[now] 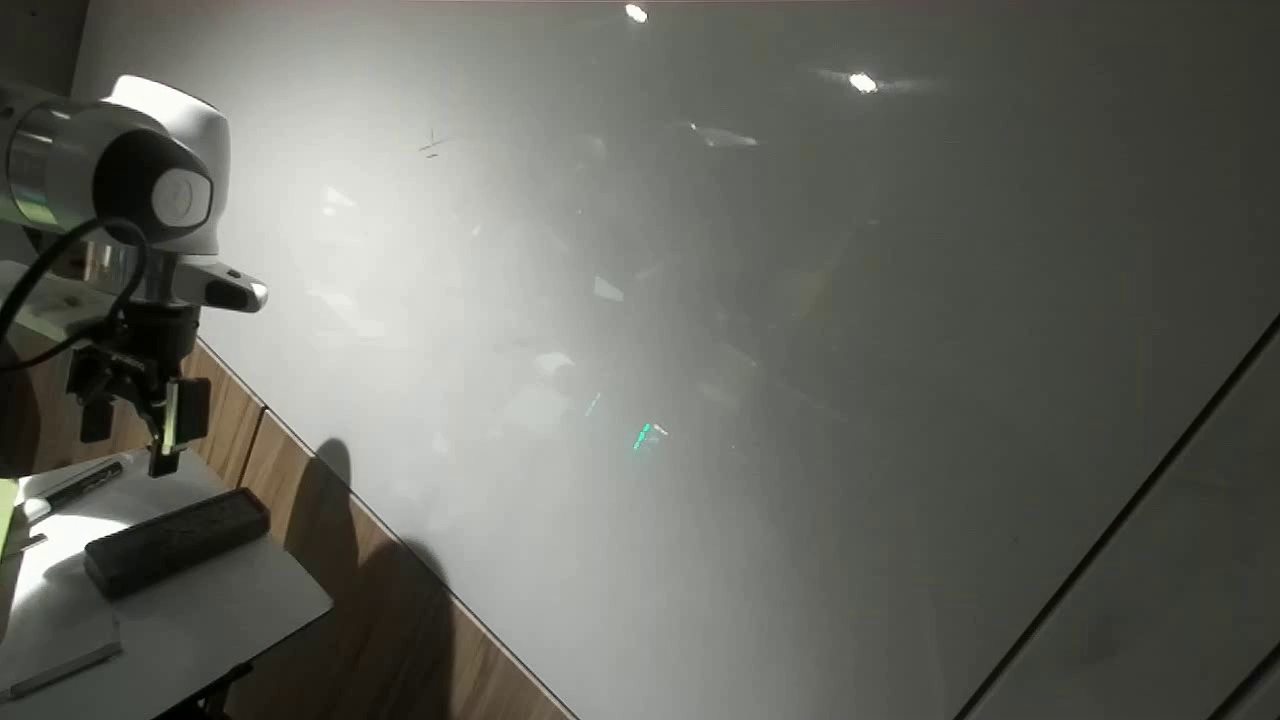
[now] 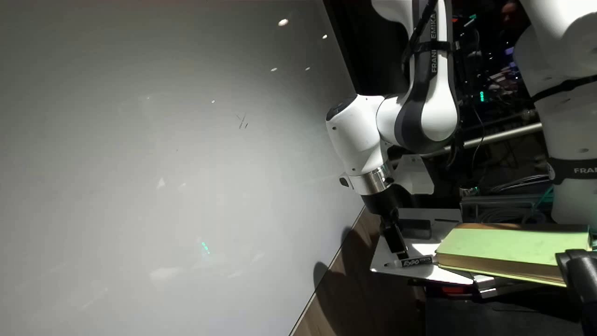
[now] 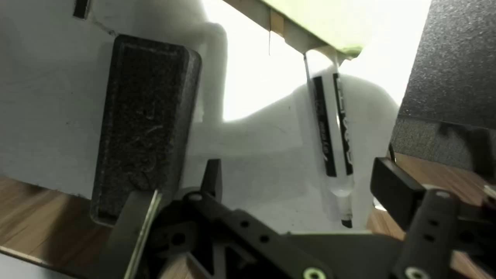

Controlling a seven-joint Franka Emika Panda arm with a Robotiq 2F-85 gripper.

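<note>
In the wrist view my gripper stands open, its fingers wide apart with nothing held. A white and black marker (image 3: 332, 125) lies on the small white table (image 3: 246, 172), its tip end nearest me and lying between the fingers as seen from above. To the left, partly behind one finger, is a dark eraser (image 3: 144, 121). Exterior view 2 shows the Expo-labelled marker (image 2: 417, 261) near the table's front edge, with the gripper just above it. In exterior view 1 the gripper (image 1: 138, 432) hangs over the far end of the table, past the eraser (image 1: 180, 540).
A large whiteboard (image 1: 720, 360) fills most of exterior view 1, with a few small dark strokes (image 1: 432, 146) on it. A light green box (image 2: 509, 246) sits beside the marker's far end. Wood panelling (image 1: 318, 516) runs between board and table.
</note>
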